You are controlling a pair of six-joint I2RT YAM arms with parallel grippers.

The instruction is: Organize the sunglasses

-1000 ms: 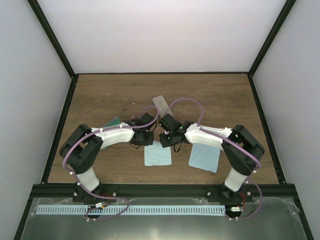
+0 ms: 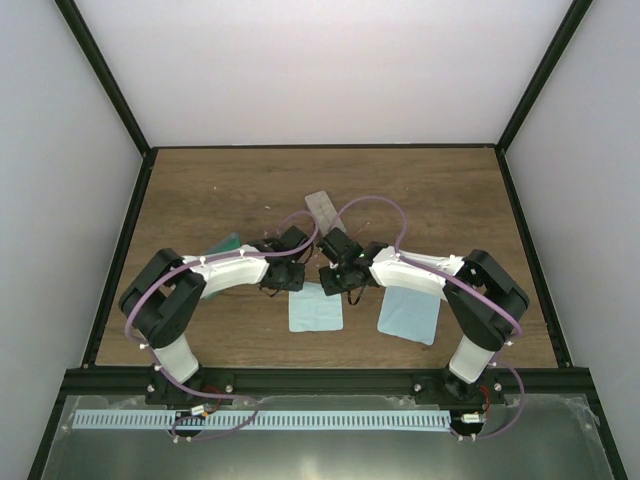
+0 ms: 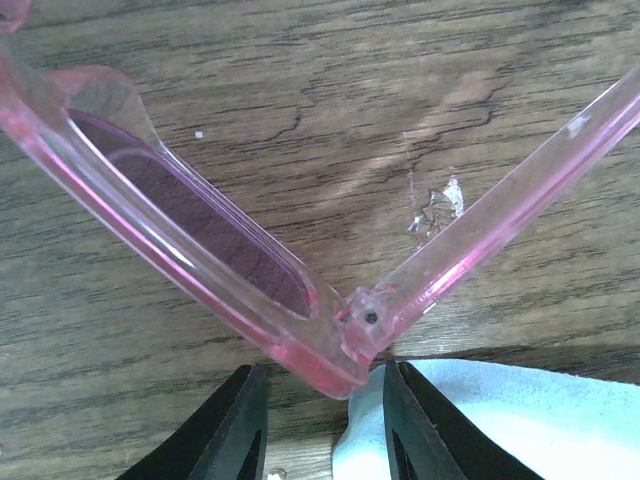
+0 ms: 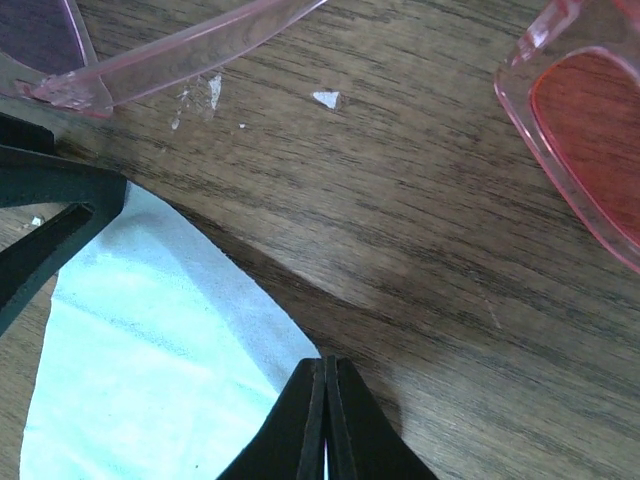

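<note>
Pink clear sunglasses (image 3: pixel 200 230) lie on the wood in the left wrist view, hinge end at the corner of a pale blue cloth (image 3: pixel 500 420). My left gripper is open around that hinge end, above or beside it. In the right wrist view my right gripper is shut over the cloth's (image 4: pixel 150 360) edge; whether fabric is between its tips is unclear. Pink red-lensed sunglasses (image 4: pixel 590 140) lie at the upper right there. In the top view both grippers meet near the middle cloth, mostly hiding the sunglasses.
A second blue cloth (image 2: pixel 408 320) lies to the right, a teal item (image 2: pixel 225 243) at the left under the arm, and a pale slab (image 2: pixel 320 206) behind the grippers. The back of the table is mostly clear.
My left arm shifted slightly between the earlier top views and is now about where it was a second ago. The right arm shows no visible movement.
</note>
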